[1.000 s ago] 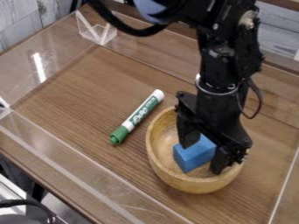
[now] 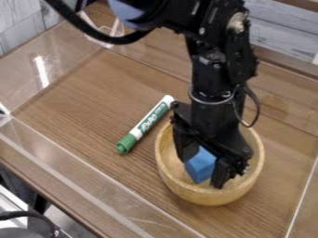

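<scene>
My black gripper [image 2: 206, 156] is lowered into a round wooden bowl [image 2: 187, 186], open, its fingers on either side of a blue block [image 2: 199, 165]. Whether the fingers touch the block cannot be told. The block's upper part is partly hidden by the gripper. A white and green marker [image 2: 144, 124] lies diagonally on the table [image 2: 87, 112], just left of the bowl.
The wooden table has clear room to the left. A white planked surface is behind the far edge. Dark cables and other items are at the lower left, beyond the near edge.
The arm has shifted slightly left and down around the blue block, which now shows less behind the gripper. The marker and bowl look much the same.
</scene>
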